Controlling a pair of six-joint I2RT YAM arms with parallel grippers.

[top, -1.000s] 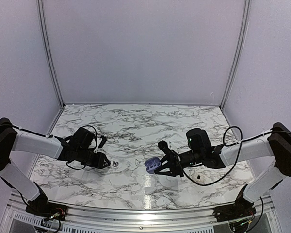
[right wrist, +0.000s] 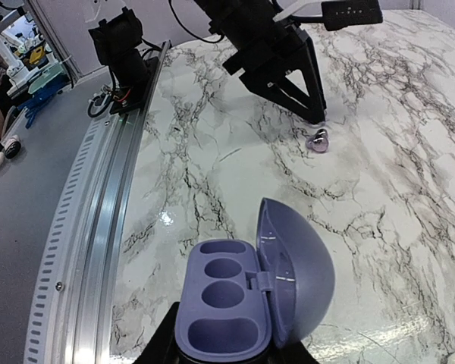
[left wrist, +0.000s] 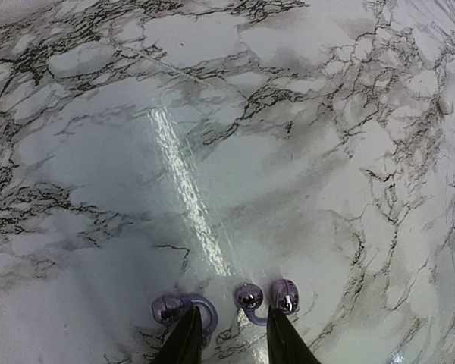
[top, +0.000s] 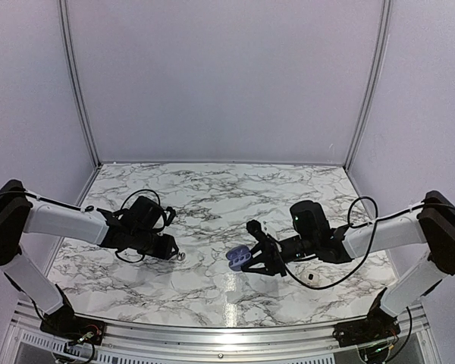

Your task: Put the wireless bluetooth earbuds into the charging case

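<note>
My right gripper [top: 250, 262] is shut on the lilac charging case [right wrist: 221, 311], its lid standing open and its wells showing empty in the right wrist view. Low over the table at the left, my left gripper is part open, fingertips just below the small lilac earbuds: one [left wrist: 169, 307] with a curved hook at left, and two pieces [left wrist: 249, 296] at right, the hook of that pair curving under them. Whether anything is between those fingers I cannot see clearly; they seem empty. In the top view the earbuds [top: 180, 256] lie beside the left gripper.
A small white block [top: 311, 279] lies by the right arm. The marble tabletop [top: 220, 189] is clear at the back and centre. Side walls and the metal front rail [right wrist: 106, 243] bound the space.
My left gripper has shifted right and slightly toward the back, closer over the earbuds. The right gripper and case have stayed in place.
</note>
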